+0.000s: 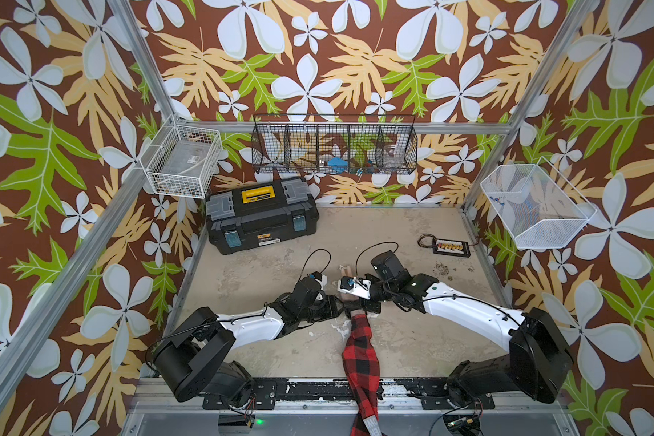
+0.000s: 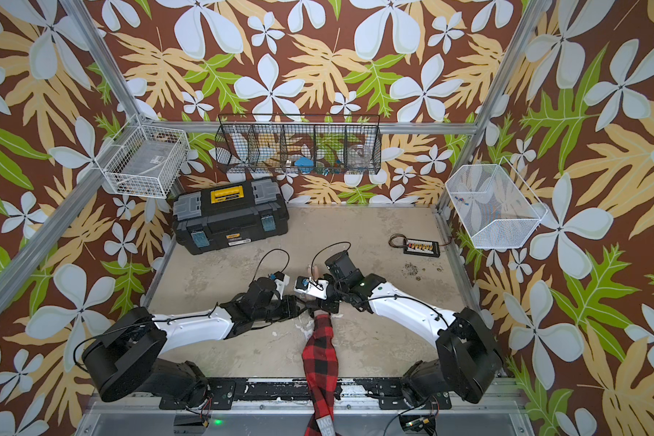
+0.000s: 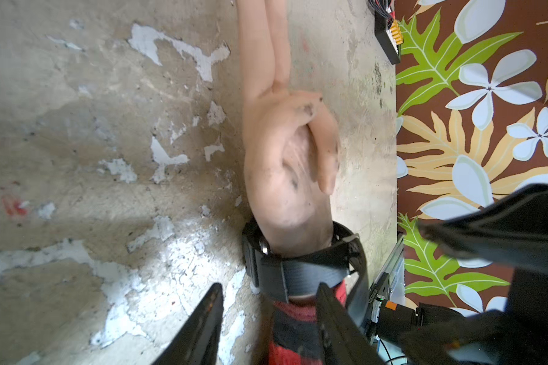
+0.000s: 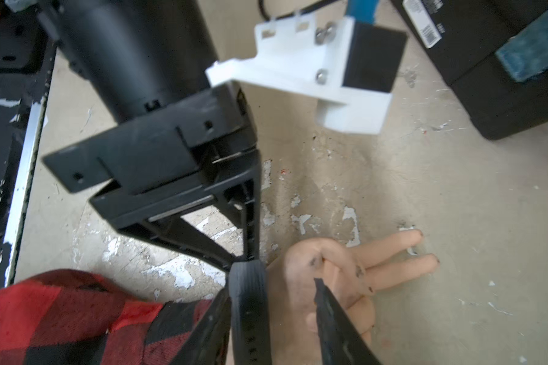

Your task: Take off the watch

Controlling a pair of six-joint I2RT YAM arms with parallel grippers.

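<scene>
A mannequin hand (image 3: 286,194) in a red plaid sleeve (image 1: 359,352) lies palm up on the table, a black watch strap (image 3: 307,270) round its wrist. My left gripper (image 1: 335,306) is beside the wrist from the left; in the left wrist view its fingers (image 3: 204,322) stand apart below the strap, open. My right gripper (image 2: 316,294) is over the wrist from the right. In the right wrist view its fingertips stand apart either side of the strap (image 4: 249,313) and bare wrist; whether it grips anything is unclear.
A black toolbox (image 1: 261,218) stands at the back left. A small cabled board (image 1: 450,247) lies at the back right. Wire baskets (image 1: 333,145) hang on the frame. Bare table surrounds the hand.
</scene>
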